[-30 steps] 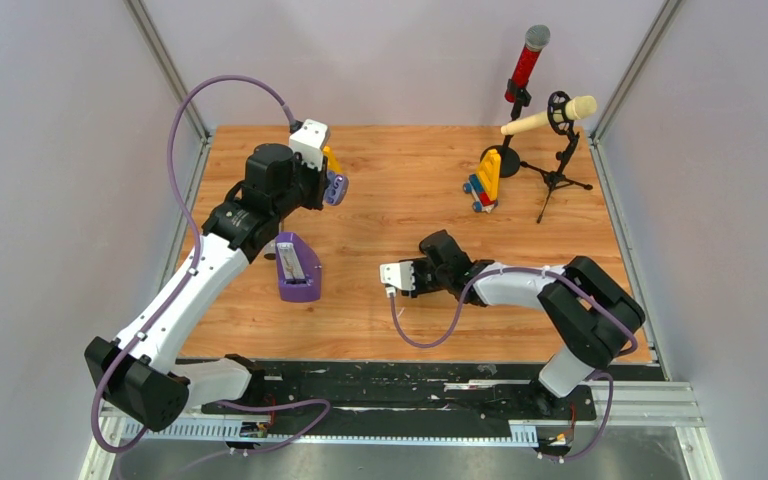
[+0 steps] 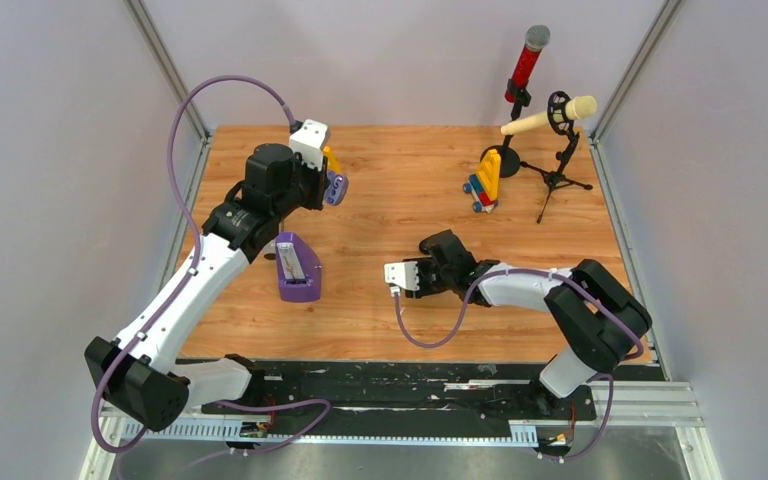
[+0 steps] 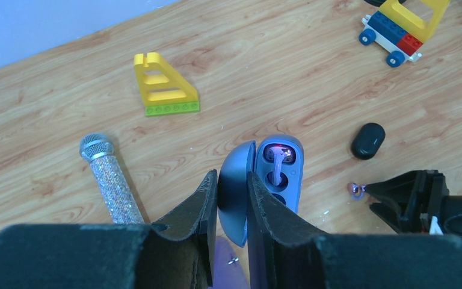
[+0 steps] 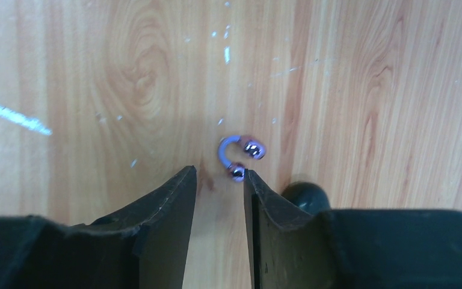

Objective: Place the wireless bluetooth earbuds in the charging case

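The purple-blue charging case (image 3: 286, 159) is held up with its lid (image 3: 236, 192) open, my left gripper shut on it. One earbud (image 3: 278, 158) shows at a slot in the case; lower down is another hollow, partly hidden by a finger. On the wood lies a C-shaped purple earbud (image 4: 227, 155) with two shiny round ends. My right gripper is open with its fingertips close to this earbud, nothing clearly between them; whether they touch it I cannot tell.
A black oval object (image 3: 368, 141) lies near the loose earbud. Around the left arm are a purple holder (image 2: 300, 270), a silver microphone (image 3: 111, 180) and a yellow-green block piece (image 3: 165, 87). A toy cart (image 2: 483, 185) and stands are at the back right. The table's middle is clear except for the black oval object and the loose earbud.
My right arm has shifted slightly to the right. The left arm and the case have stayed still.
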